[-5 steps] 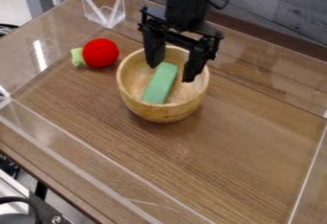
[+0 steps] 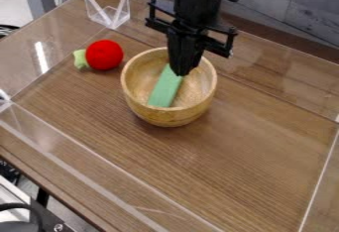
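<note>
A wooden bowl [image 2: 196,105] sits near the middle of the table with a long green object [image 2: 165,90] lying inside it. The black gripper [image 2: 187,48] is above the back of the bowl, shut, with nothing visible between its fingers. Left of the bowl is a red round object [image 2: 105,55], with a small pale green item [image 2: 81,58] beside it.
A clear plastic item [image 2: 113,11] stands at the back left. The table [image 2: 225,176] is bare at the front and right. A wall runs along the back right, and dark cables show at the left edge.
The gripper has closed its open fingers above the bowl. The green object remains in the bowl.
</note>
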